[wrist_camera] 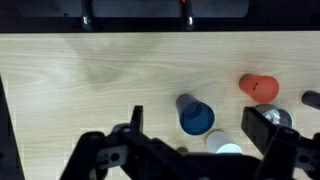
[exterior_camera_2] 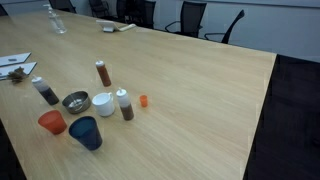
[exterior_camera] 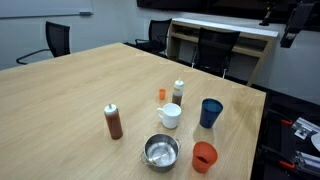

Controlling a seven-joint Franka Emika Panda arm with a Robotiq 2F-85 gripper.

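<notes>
My gripper stands open above the table, its two dark fingers wide apart with nothing held. Below it in the wrist view is a dark blue cup (wrist_camera: 196, 117); this upright cup (exterior_camera: 210, 112) is also on the table in exterior view 1. A red-orange cup (exterior_camera: 203, 156) stands nearer the front, beside a metal pot (exterior_camera: 160, 151). Behind the pot is a white mug (exterior_camera: 170, 116). One dark-sauce bottle (exterior_camera: 178, 92) with a pale top stands near the mug, and a reddish-brown bottle (exterior_camera: 114, 122) is farther left. A small orange object (exterior_camera: 162, 94) lies farther back.
Exterior view 2 shows another dark bottle (exterior_camera_2: 45, 91) by the pot and a clear bottle (exterior_camera_2: 57, 22) at the far end. Much of the wooden table (exterior_camera_2: 205, 95) is bare. Chairs and a shelf (exterior_camera: 223, 34) stand beyond it.
</notes>
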